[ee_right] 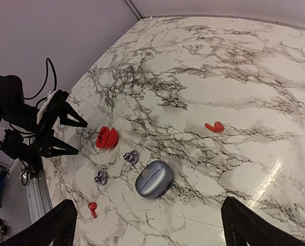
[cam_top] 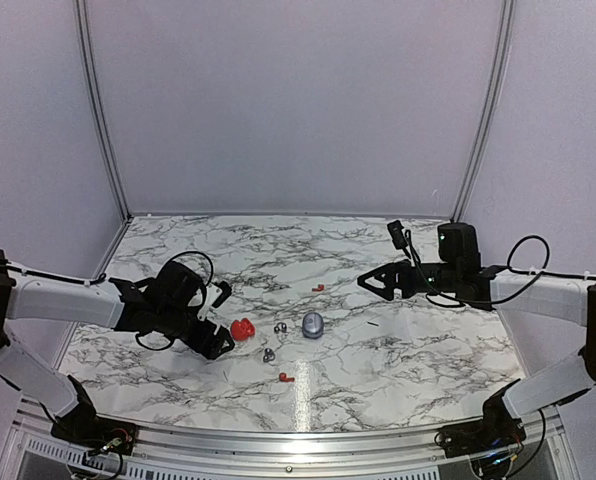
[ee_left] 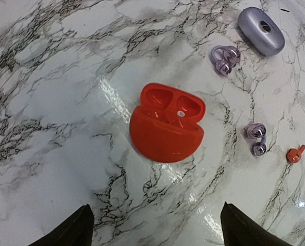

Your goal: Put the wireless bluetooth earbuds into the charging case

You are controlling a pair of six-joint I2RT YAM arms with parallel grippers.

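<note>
A red charging case stands with its lid up and empty wells showing in the left wrist view. One red earbud lies near the front of the table; the other red earbud lies farther back. Just left of the red case, my left gripper is low over the table, its fingers apart with nothing between them. My right gripper hangs at the right, open and empty, away from everything.
A closed grey-purple case sits mid-table. Two purple clip-like earbuds, one nearer the back and one nearer the front, lie between it and the red case. The marble surface behind them is mostly clear.
</note>
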